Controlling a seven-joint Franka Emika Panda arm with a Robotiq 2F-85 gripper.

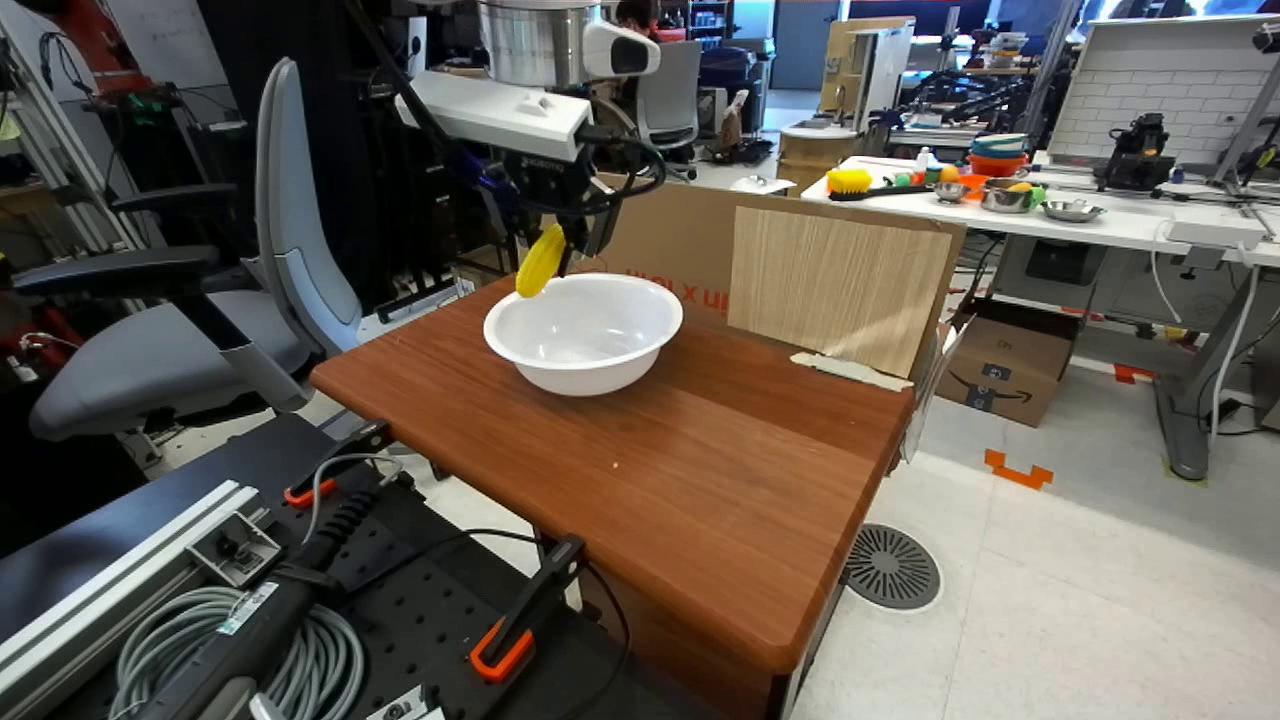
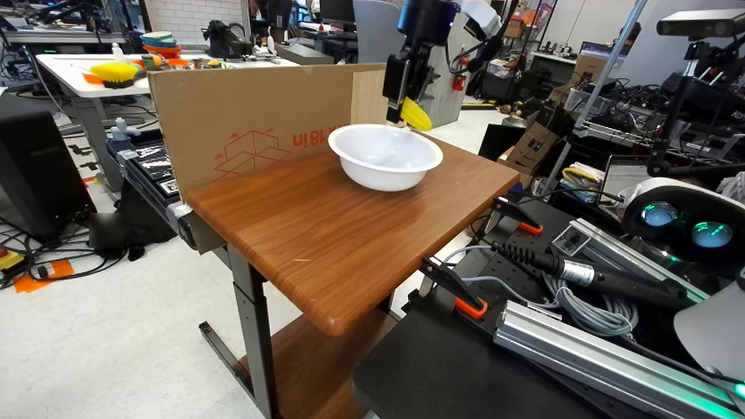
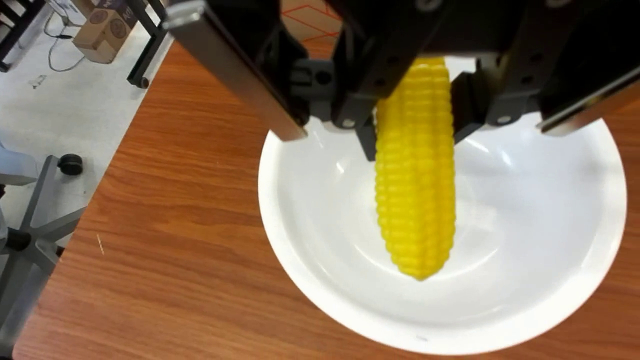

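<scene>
A yellow ear of corn (image 3: 417,180) is pinched between the fingers of my gripper, which is shut on it. In the wrist view the corn points down the picture, with the inside of a white bowl (image 3: 528,252) behind it. The first exterior view has the corn (image 1: 541,262) tilted at the left rim of the bowl (image 1: 584,372), overlapping it in the picture. From the other side, the corn (image 2: 415,114) shows just above the far right rim of the bowl (image 2: 387,178). Whether corn and rim touch is hard to tell.
The bowl stands on a brown wooden table (image 1: 672,504), whose front half is bare. A cardboard panel (image 2: 251,119) lines one table edge, with a light wooden board (image 1: 840,288) against it. Black clamps (image 1: 534,606) grip the near edge.
</scene>
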